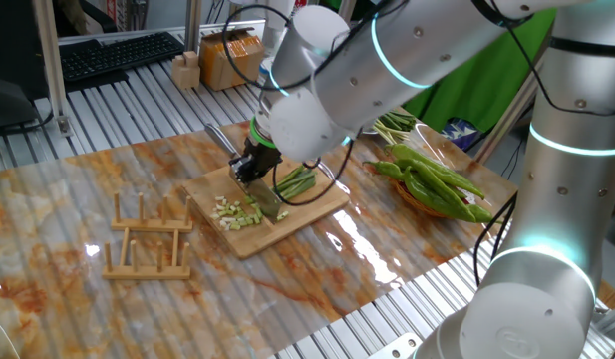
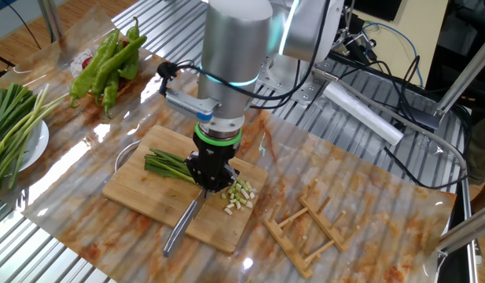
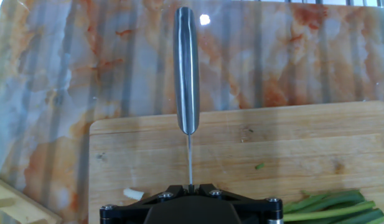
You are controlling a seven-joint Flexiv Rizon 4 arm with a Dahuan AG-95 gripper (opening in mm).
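My gripper is shut on the knife, gripping the thin metal where the blade meets the grey handle point(image 3: 188, 71). In exterior view 1 the broad knife blade point(image 1: 261, 197) stands on edge over the cutting board point(image 1: 245, 242), low against it; exact contact cannot be told. Chopped scallion pieces point(image 1: 235, 213) lie on one side of the blade, the uncut scallion bundle point(image 1: 298, 182) on the other. Exterior view 2 shows the knife handle point(image 2: 180, 230) reaching out past the board's edge, with the blade hidden behind my gripper point(image 2: 208, 187).
A wooden peg rack point(image 1: 148, 227) stands beside the board. Green peppers point(image 1: 427, 184) fill a basket on the other side, and a plate of scallions point(image 2: 22, 134) sits beyond them. Bare tabletop point(image 1: 48, 299) lies around the rack.
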